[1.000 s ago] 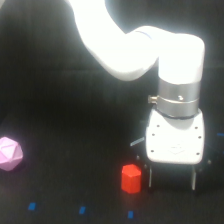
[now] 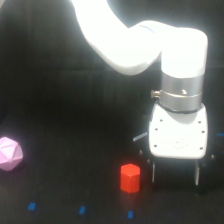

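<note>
A small red block (image 2: 130, 179) with an angular outline stands on the dark surface, low and just right of the middle of the view. To its right hangs my gripper (image 2: 175, 182), a white body with two thin dark fingers (image 2: 197, 175) spread wide apart. Only dark background shows between them, so the gripper is open. The nearer finger is to the right of the red block, with a gap between them in this view. How high the fingertips are above the surface is hard to tell.
A pink many-sided object (image 2: 10, 154) lies at the left edge. Several small blue marks, one of them a left mark (image 2: 32, 206), dot the surface along the front. The surface between the pink object and the red block is clear.
My gripper has shifted slightly right and up in the view, a little farther from the red block. The red block and the pink object have not moved.
</note>
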